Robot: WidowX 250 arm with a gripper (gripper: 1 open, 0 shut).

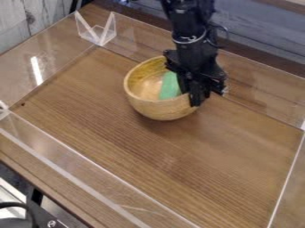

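Observation:
A yellow bowl (152,103) with a green object (169,85) inside sits in the middle of the wooden table (119,160). My black gripper (193,94) is at the bowl's right rim, shut on it, and hides that side of the bowl. Whether the bowl rests on the table or is held just above it I cannot tell.
A clear plastic holder (98,30) stands at the back left. A small white piece (3,110) is at the left edge. The front and right of the table are clear.

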